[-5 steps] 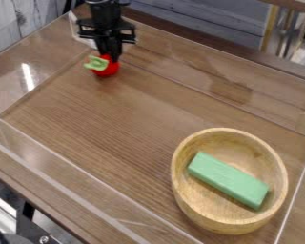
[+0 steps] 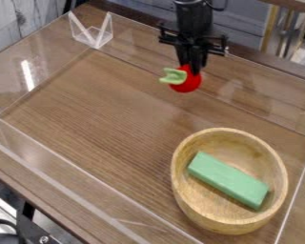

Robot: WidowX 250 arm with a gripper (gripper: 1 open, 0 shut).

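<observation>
My gripper (image 2: pixel 186 67) hangs over the back centre of the table, shut on a red round object (image 2: pixel 186 82) with a light green part (image 2: pixel 171 75) sticking out to its left. At the lower right, a wooden bowl (image 2: pixel 229 139) holds a green rectangular block (image 2: pixel 228 179).
A clear wire or plastic item (image 2: pixel 91 30) stands at the back left. The wooden table (image 2: pixel 91 133) is clear in the middle and left. Black cables lie at the lower left edge.
My gripper has moved right across the back of the table and a little toward the front, carrying the red and green object. The bowl has not moved.
</observation>
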